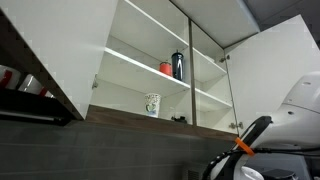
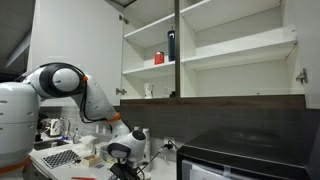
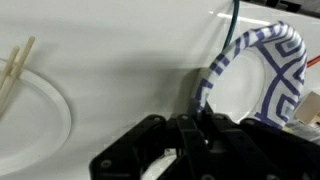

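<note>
A round white vessel with a blue-and-white patterned wall, bowl or cup (image 3: 283,62), fills the right of the wrist view. My gripper is shut on its near rim, and the vessel is tilted so that its pale inside shows. Low over the counter, the gripper (image 2: 126,170) appears small in exterior view 2. The fingertips are partly hidden by the dark gripper body, and what lies under the vessel is hidden too.
A white plate (image 3: 55,125) with wooden chopsticks (image 3: 14,72) lies left of the gripper. A teal cable (image 3: 233,22) runs near the vessel. Open shelves above hold a patterned mug (image 1: 153,104), a red mug (image 1: 166,69) and a dark bottle (image 1: 178,66). A black appliance (image 2: 245,140) stands at right.
</note>
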